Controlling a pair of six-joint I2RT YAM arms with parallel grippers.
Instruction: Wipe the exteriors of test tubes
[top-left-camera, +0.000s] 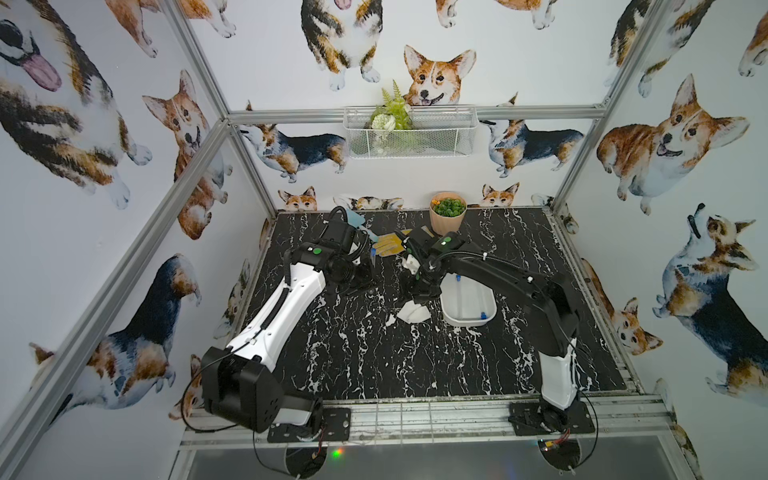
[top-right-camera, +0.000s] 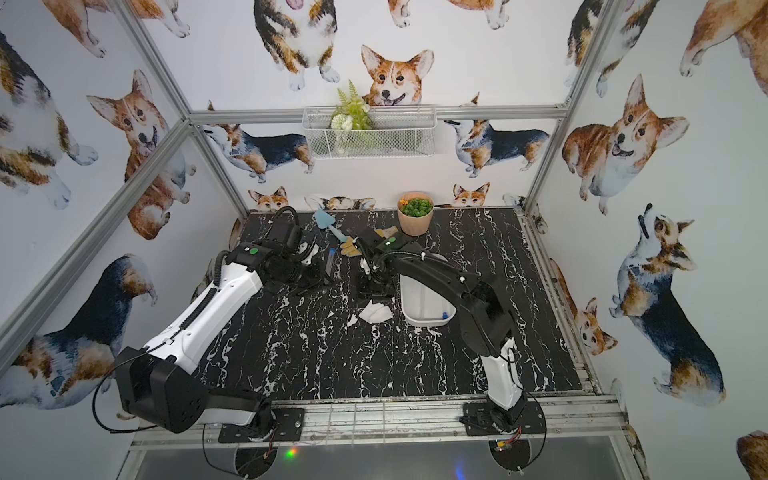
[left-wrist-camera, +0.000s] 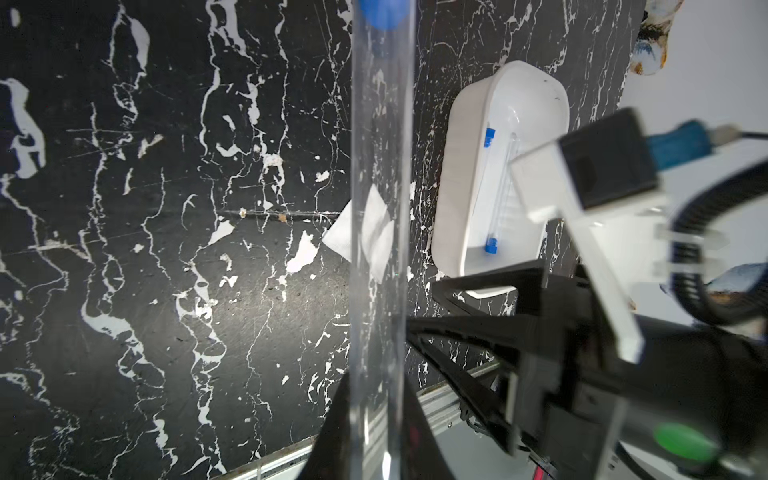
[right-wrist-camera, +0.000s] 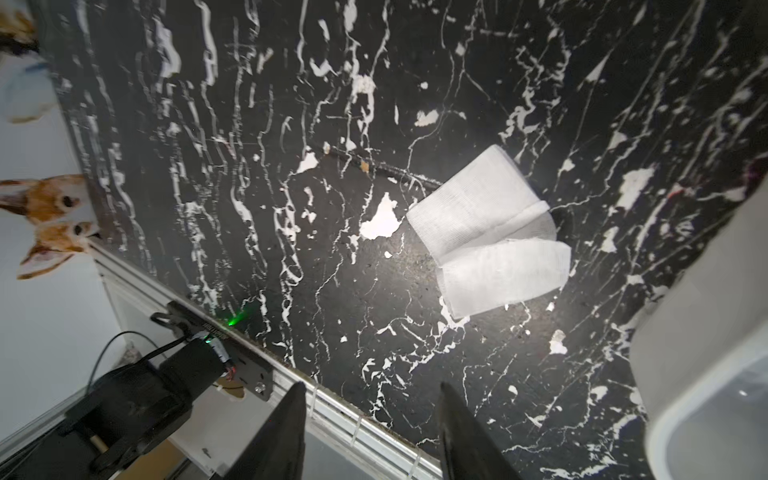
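A clear test tube (left-wrist-camera: 382, 160) with a blue cap runs lengthwise through the left wrist view. My left gripper is shut on its lower part. In the right wrist view, a folded white wipe (right-wrist-camera: 504, 276) lies on the black table. My right gripper stands open above the table, nothing between its fingers, with the wipe out ahead of its tips. The white tray (left-wrist-camera: 452, 184) holds test tubes with blue caps (left-wrist-camera: 490, 245), lying flat; in the top left view my right arm covers part of that tray.
A potted plant (top-left-camera: 448, 213) stands at the back, near a yellow item (top-left-camera: 389, 244) and a light-blue tool (top-right-camera: 326, 221). The two grippers are close together mid-table. The front left of the table is clear.
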